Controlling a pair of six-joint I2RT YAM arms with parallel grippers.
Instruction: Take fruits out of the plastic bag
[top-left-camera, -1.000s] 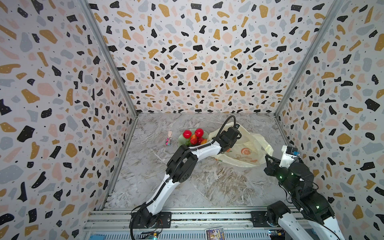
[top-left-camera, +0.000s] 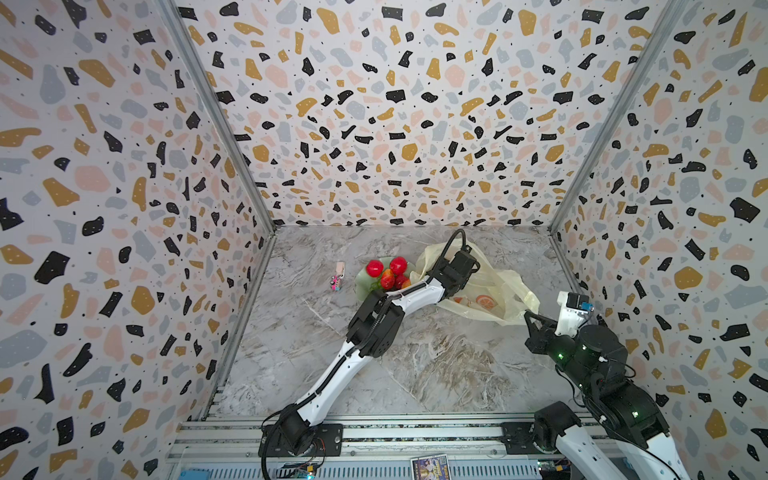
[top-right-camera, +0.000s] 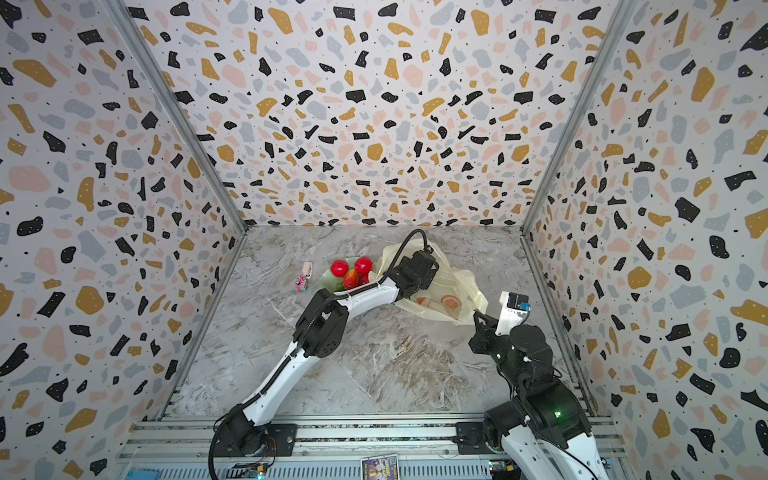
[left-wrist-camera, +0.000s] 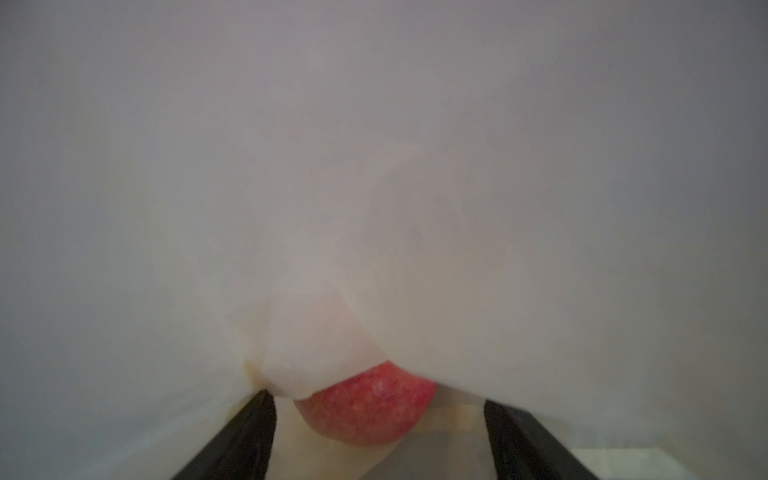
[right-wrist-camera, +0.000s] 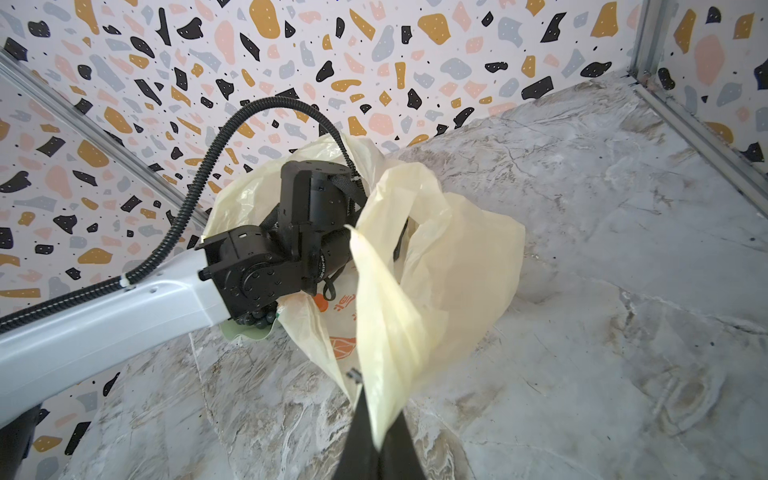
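A cream plastic bag (top-left-camera: 504, 296) lies right of centre on the marble table, with my left gripper reaching into it. In the left wrist view its fingers stand open either side of a red apple (left-wrist-camera: 364, 408), partly hidden under the bag's film. My right gripper is shut on the bag's gathered edge, drawn up at the front right. Left of the bag, a pale green plate (top-left-camera: 364, 284) holds several red and orange fruits (top-left-camera: 374, 268).
A small pink figurine (top-left-camera: 336, 281) with a pale block lies left of the plate. The table (top-left-camera: 280, 336) is otherwise clear at the front and left. Patterned walls enclose the back and sides.
The left arm's wrist has shifted slightly within the bag. The bag's front edge and right corner have moved a little up and left, along with the right gripper.
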